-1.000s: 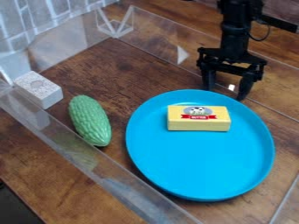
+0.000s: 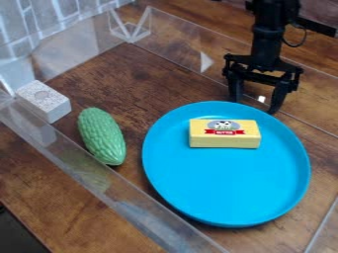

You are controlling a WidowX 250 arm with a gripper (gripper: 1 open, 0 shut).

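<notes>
A black robot gripper (image 2: 260, 79) hangs at the top right, just behind a blue plate (image 2: 224, 185); whether its fingers are open or shut is hard to make out. A yellow butter box (image 2: 223, 132) with a red label lies on the plate. A green bumpy vegetable (image 2: 102, 136) lies left of the plate, apart from it.
A white speckled block (image 2: 42, 102) sits at the far left. Clear transparent walls border the wooden surface (image 2: 152, 79), which is bare across the back middle. A pale curtain hangs at the top left.
</notes>
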